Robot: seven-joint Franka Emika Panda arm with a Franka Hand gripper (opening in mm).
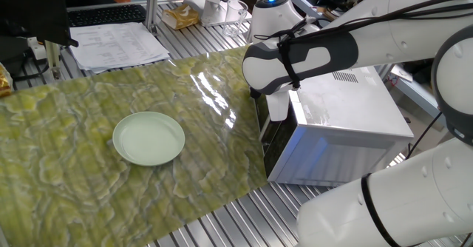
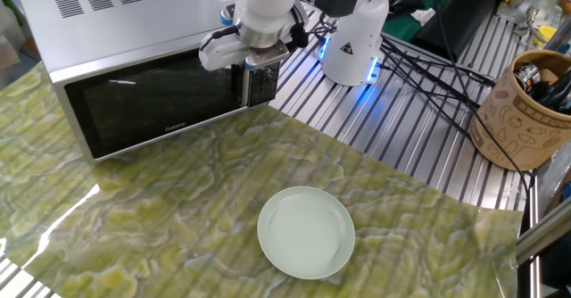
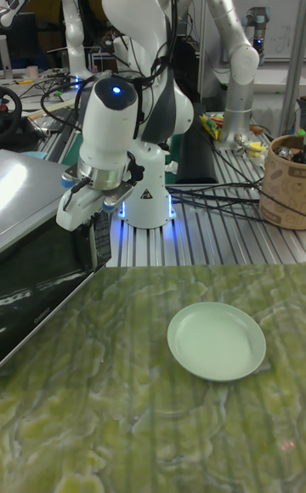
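A silver-white microwave with a dark glass front stands with its door shut. My gripper is at the upper right of that front, close to the upright door handle beside the control panel. In the third exterior view, the gripper hangs tilted at the same corner. Its fingertips are not clear in any view, so whether they touch or enclose the handle cannot be made out. A pale green round plate lies empty on the green marbled mat, well apart from the gripper.
Papers lie beyond the mat near a keyboard. A brown patterned bucket filled with items stands beside the robot base, with cables across the slatted table. Around the plate, the mat is clear.
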